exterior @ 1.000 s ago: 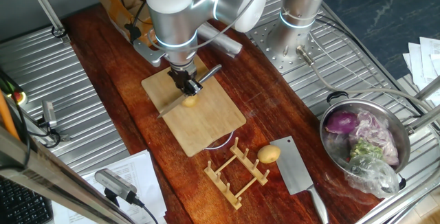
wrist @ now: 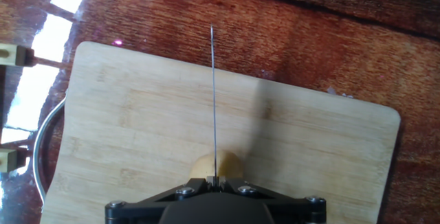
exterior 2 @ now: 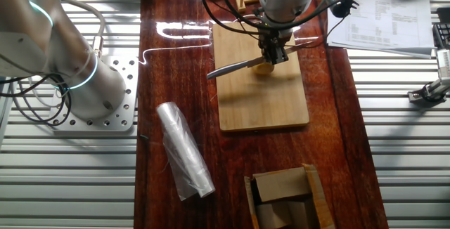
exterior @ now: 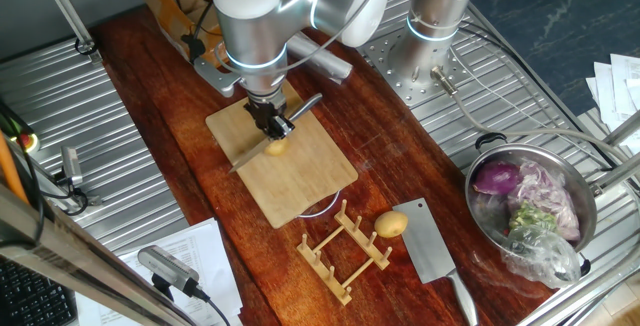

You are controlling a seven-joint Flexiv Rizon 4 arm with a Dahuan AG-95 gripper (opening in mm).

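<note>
My gripper point(exterior: 284, 126) is shut on a long thin knife point(exterior: 250, 153), low over the wooden cutting board point(exterior: 310, 179). Its grey handle point(exterior 2: 228, 69) sticks out on one side of the fingers, and the blade point(wrist: 214, 100) runs out on the other, edge-on in the wrist view. Beneath the knife, a yellow potato point(exterior: 276, 148) rests on the board, partly hidden by the blade and the gripper. In the wrist view the blade lies across the potato point(wrist: 230, 163). Whether the edge touches or has entered it, I cannot tell.
Beyond the board are a wooden rack point(exterior: 345, 253), a second potato point(exterior: 391, 224) and a cleaver point(exterior: 428, 241). A steel pot point(exterior: 590, 228) with an onion and bagged vegetables stands at the side. A plastic roll point(exterior 2: 184, 148) and cardboard box point(exterior 2: 281, 184) lie on the opposite side.
</note>
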